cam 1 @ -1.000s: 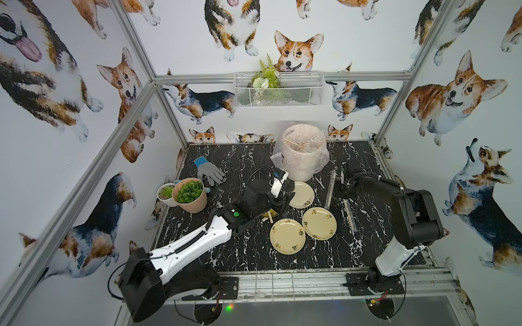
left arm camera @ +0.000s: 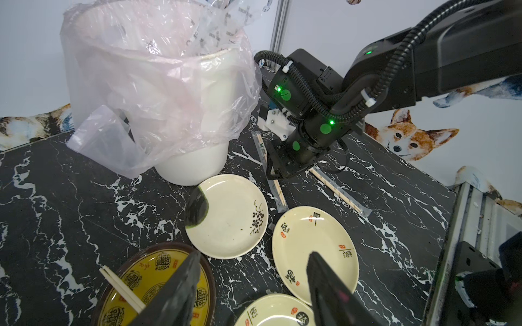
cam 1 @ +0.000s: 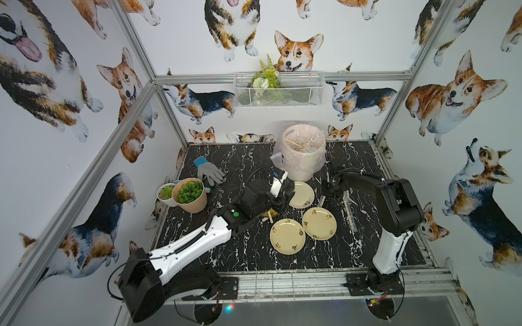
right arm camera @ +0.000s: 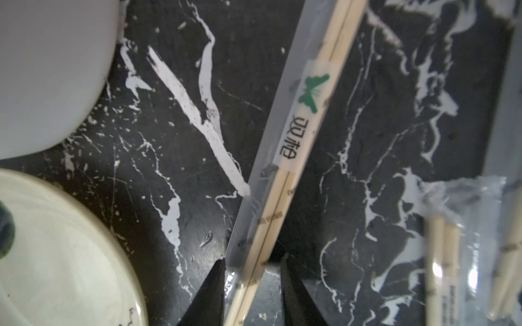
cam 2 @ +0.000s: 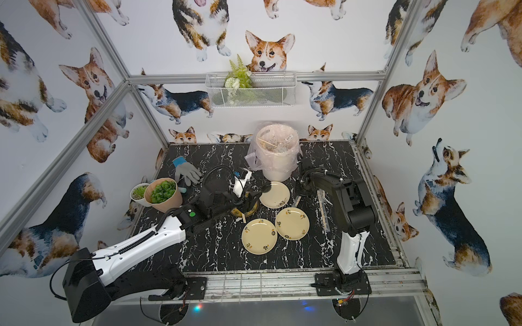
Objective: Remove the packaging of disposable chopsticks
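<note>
In the right wrist view, a pair of chopsticks in a clear sleeve (right arm camera: 293, 146) with a green butterfly print lies slanting on the black table. My right gripper is around its near part, one finger on each side, with gaps showing between fingers and sleeve. Two more wrapped packets, a near one (right arm camera: 448, 271) and one at the edge (right arm camera: 508, 250), lie to the right. My left gripper hangs open above the plates, nothing between its fingers. Below it, bare chopsticks (left arm camera: 122, 290) rest across a brown-rimmed yellow dish (left arm camera: 163, 260).
A bin lined with pink plastic (cam 1: 303, 154) stands at the back, close to the right gripper. Three cream plates, including the front one (cam 1: 287, 237), fill the middle. A grey glove (cam 1: 211, 172) and a potted plant (cam 1: 190, 198) are at left. The front right is clear.
My right gripper has moved left, from between the packets to over the left one, now largely covering it in the top left view. The left arm has stayed still.
</note>
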